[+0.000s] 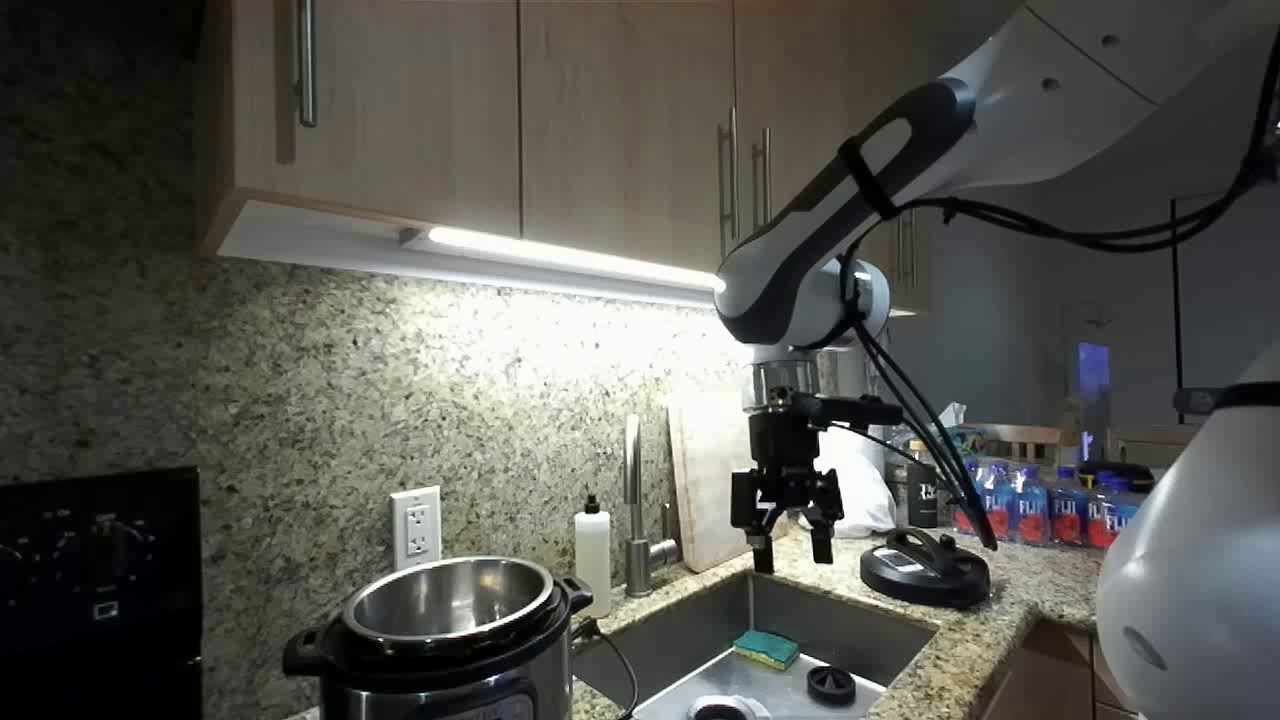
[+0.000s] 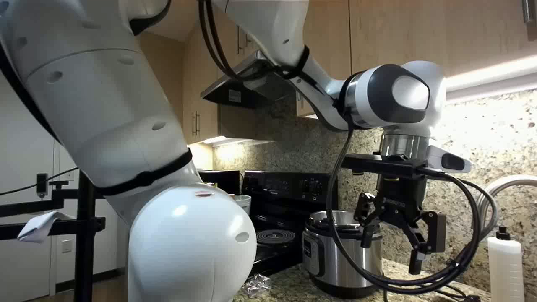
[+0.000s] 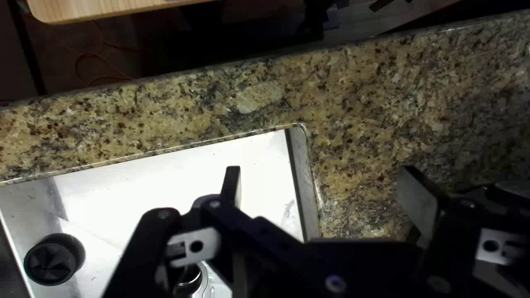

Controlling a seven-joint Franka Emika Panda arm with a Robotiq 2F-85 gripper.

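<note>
My gripper hangs over the sink, pointing down, its fingers wide apart with nothing between them. From the other side, the gripper appears in front of the steel pressure cooker. In the wrist view the gripper spans the corner of the sink; one finger is above the basin, the other above the granite counter. Down in the basin lie a green and yellow sponge, a black drain piece and a white item cut off by the frame edge.
A black lid sits on the counter right of the sink, with several water bottles behind. The faucet, soap bottle and cutting board stand along the back. Cables loop below the gripper.
</note>
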